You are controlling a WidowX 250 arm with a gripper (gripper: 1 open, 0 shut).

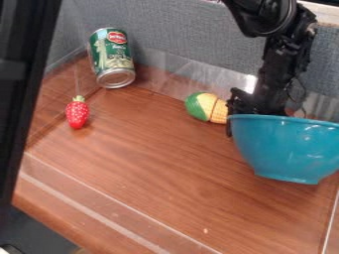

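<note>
The black gripper (252, 104) reaches down at the right, behind the rim of a teal bowl (284, 154). Its fingertips are largely hidden by the bowl, so their opening cannot be made out. Just left of the gripper lies a toy corn (207, 107) in yellow and green, partly covered at its right end. A red strawberry (77, 115) rests on the wooden surface at the left, and a green labelled can (111, 58) stands near the back left corner.
Grey padded walls (179, 45) bound the back and left of the wooden floor (153, 189). The middle and front are clear. A dark vertical frame crosses the left edge of the view.
</note>
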